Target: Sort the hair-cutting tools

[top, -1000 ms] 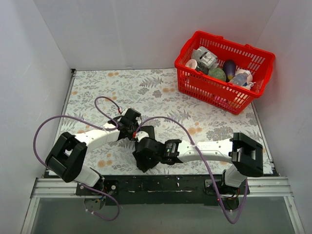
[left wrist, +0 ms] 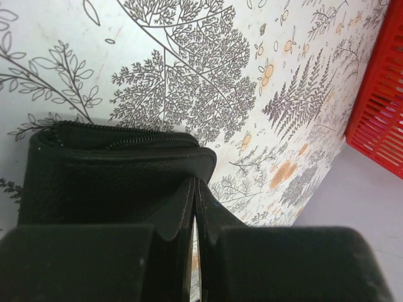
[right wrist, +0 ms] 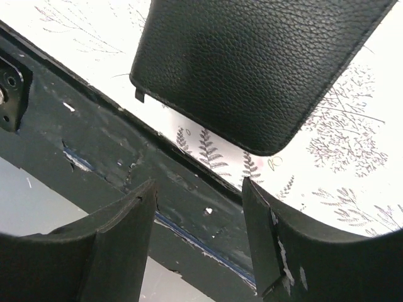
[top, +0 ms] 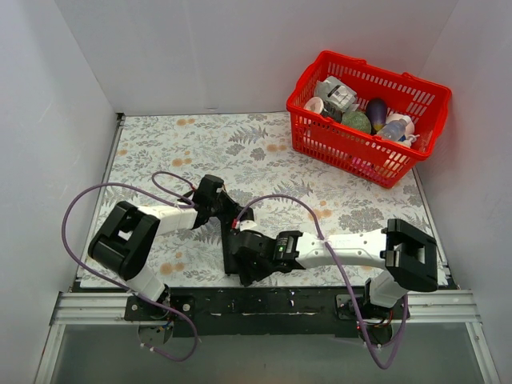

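A black leather-like case point(top: 229, 252) lies near the table's front edge, mostly covered by both arms in the top view. Its zipped end point(left wrist: 119, 141) shows in the left wrist view, where my left gripper is shut with its tips at the case's upper corner; nothing shows between them. In the right wrist view the grained face of the case point(right wrist: 252, 63) fills the upper part. My right gripper stands open and empty beside its near end, over the table's edge. No hair cutting tools can be seen outside the case.
A red basket point(top: 352, 148) filled with assorted items stands at the back right. The patterned table top point(top: 192, 140) is clear at the back and right. A dark rail point(right wrist: 88, 145) runs along the front edge.
The right arm moved slightly right, and its gripper now sits beside the case's front end. The left arm has shifted slightly right, and more of the case's left side now shows.
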